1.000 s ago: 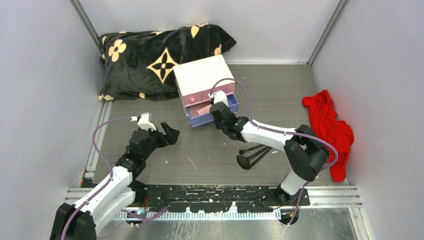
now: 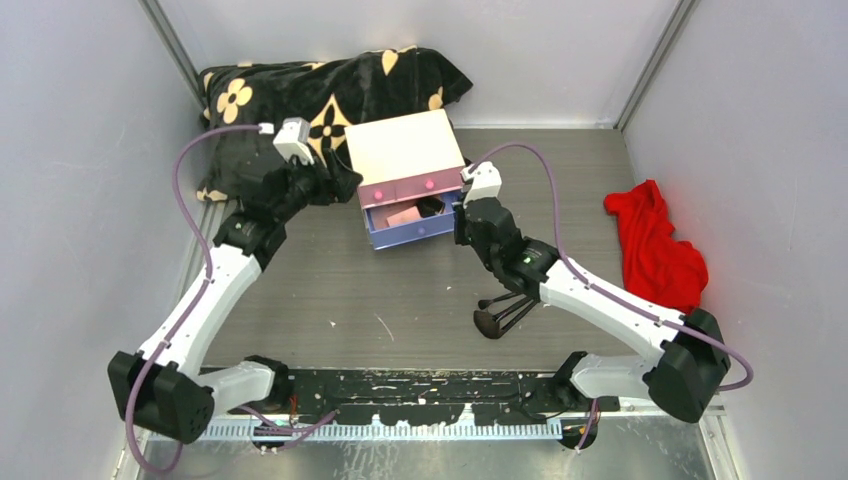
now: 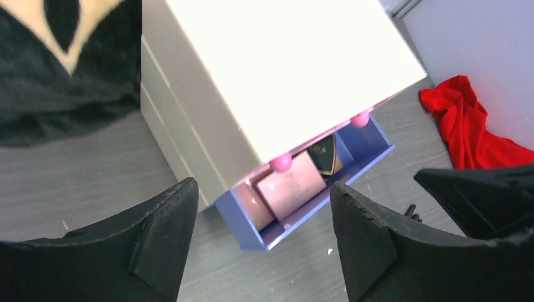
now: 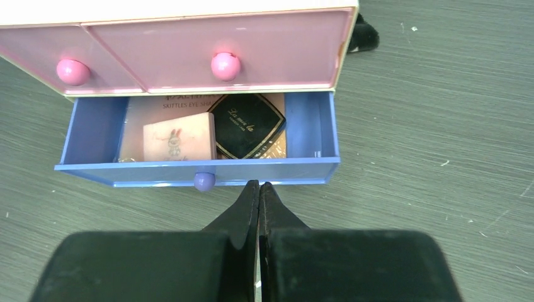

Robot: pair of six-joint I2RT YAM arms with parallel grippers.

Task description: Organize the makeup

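Note:
The pale organizer box (image 2: 402, 142) with pink upper drawers (image 4: 151, 53) has its blue lower drawer (image 4: 315, 165) pulled out, holding a pink compact (image 4: 177, 135), a black La mia la case (image 4: 245, 124) and a Skittles palette. My left gripper is at the box's upper left, fingers apart, nothing between them. My right gripper is shut just in front of the blue drawer, nothing visible between its fingertips. Several makeup brushes (image 2: 490, 322) lie on the table, partly hidden by the right arm.
A black patterned cushion (image 2: 250, 130) lies behind and left of the box. A red cloth (image 2: 655, 240) lies along the right wall. The table's left front area is clear.
My left arm has risen from the front left to beside the box's upper left. My right gripper has moved up and right, and its elbow has swung out to the front right.

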